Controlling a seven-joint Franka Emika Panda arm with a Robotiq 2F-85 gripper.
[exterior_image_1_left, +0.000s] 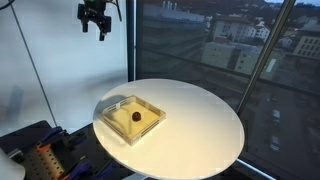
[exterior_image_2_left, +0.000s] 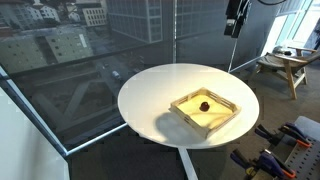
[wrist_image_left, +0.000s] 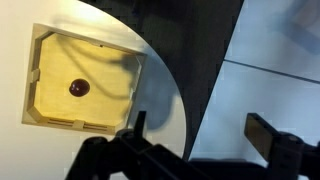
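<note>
High above the table, my gripper (exterior_image_1_left: 93, 38) hangs open, with nothing between its fingers. In the wrist view its two dark fingers (wrist_image_left: 262, 135) stand wide apart at the bottom, the left one against the white table, the right one against the pale wall beyond the table's edge. A small dark red round object (wrist_image_left: 79, 88) lies inside a shallow yellow wooden tray (wrist_image_left: 110, 48), well below and off to one side of the gripper. Exterior view 2 shows the same dark object (exterior_image_2_left: 204, 106) within the tray (exterior_image_2_left: 219, 123), touching no wall. What exactly it is cannot be made out.
The tray stands near one side of a white oval table (exterior_image_1_left: 195, 125), whose remaining top is bare. Large windows (exterior_image_1_left: 220, 50) border the area. A wooden chair (exterior_image_2_left: 290, 68) stands behind, away from the table.
</note>
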